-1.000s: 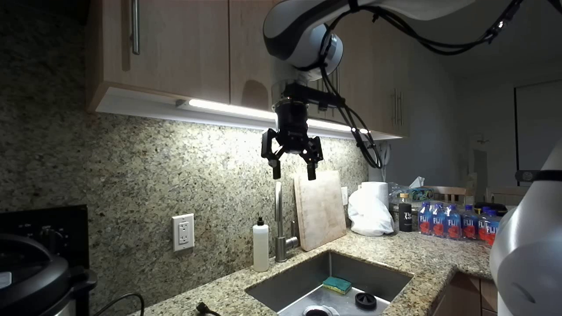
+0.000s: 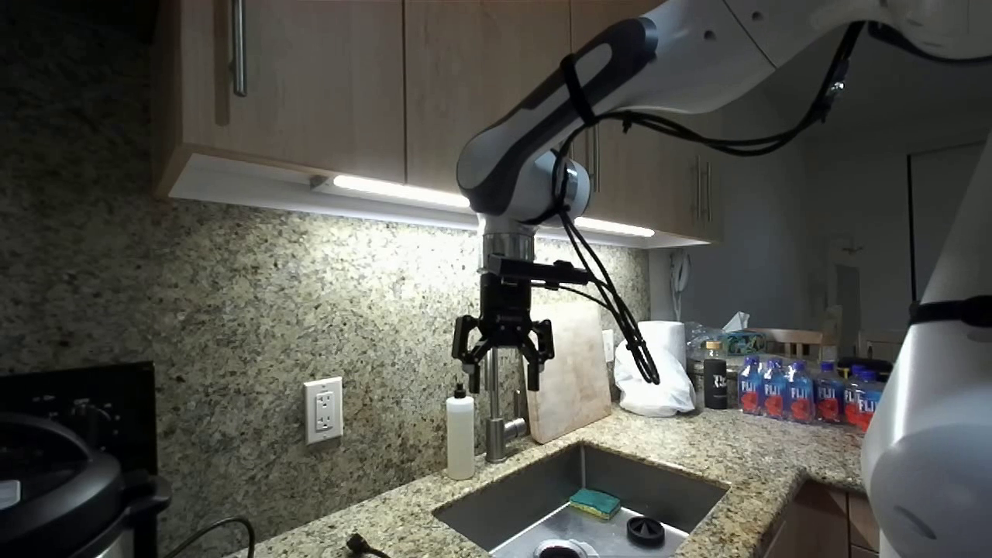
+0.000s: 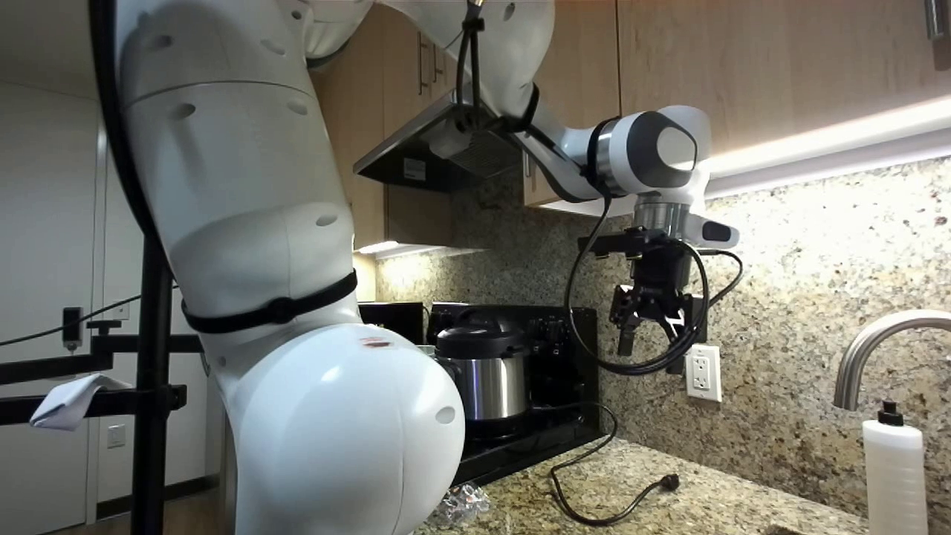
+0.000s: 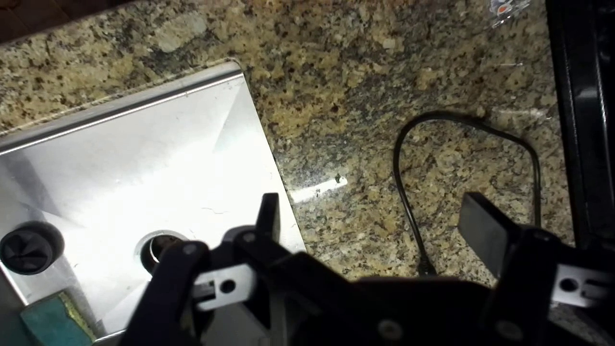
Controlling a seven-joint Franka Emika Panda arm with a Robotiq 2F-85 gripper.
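My gripper (image 2: 504, 377) is open and points straight down, with nothing between its fingers. In the wrist view its two fingers (image 4: 487, 230) stand wide apart above the counter beside the sink's edge. A metal sink (image 4: 144, 138) fills the left of that view. Inside it lie a green and yellow sponge (image 2: 595, 503), a black drain stopper (image 2: 645, 531) and the open drain (image 4: 161, 251). On the counter a black power cord (image 4: 403, 190) curves, its plug end partly hidden behind the gripper's body.
A white bottle (image 2: 460, 435) and the faucet (image 2: 495, 437) stand behind the sink. A cutting board (image 2: 567, 377) leans on the wall, with several water bottles (image 2: 800, 392) farther right. The pressure cooker (image 3: 486, 370) sits on the stove. Cabinets (image 2: 483, 93) hang overhead.
Over the last second the arm has come down, lowering the gripper from near the cabinet light to around faucet height. It was open before too. Objects on the counter and in the sink have not moved.
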